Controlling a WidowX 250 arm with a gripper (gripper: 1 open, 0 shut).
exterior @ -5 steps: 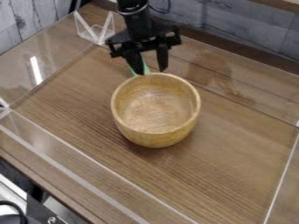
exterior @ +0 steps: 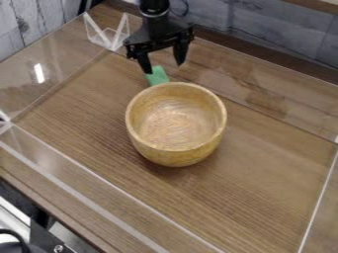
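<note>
My gripper (exterior: 158,44) is at the top centre of the camera view, open, its black fingers spread above the table. Just below it a small green object (exterior: 157,75) lies on the wooden table, apart from the fingertips. A large round wooden bowl (exterior: 176,126) sits in the middle, its far rim close to the green object.
The wooden table (exterior: 73,119) is clear left and right of the bowl. A clear plastic piece (exterior: 106,32) stands at the back left near the raised edge, and another transparent piece is at the left edge.
My gripper has moved back and up in the view, away from the bowl, uncovering more of the green object. The bowl and green object look unmoved.
</note>
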